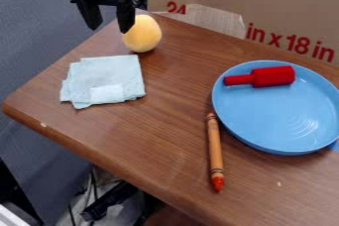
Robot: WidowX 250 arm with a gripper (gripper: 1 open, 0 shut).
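My gripper (109,14) hangs at the top left with its two black fingers apart and nothing seen between them, just above and left of a yellow egg-shaped object (143,36) near the table's back-left part. A folded pale blue cloth (102,79) lies below it on the left. On the right a blue plate (284,129) holds a red cylinder with a handle (271,76). An orange crayon (215,154) lies left of the plate.
A cardboard box (241,4) stands along the back. The wooden table (139,146) is clear in its middle and front left; its left edge drops to the floor.
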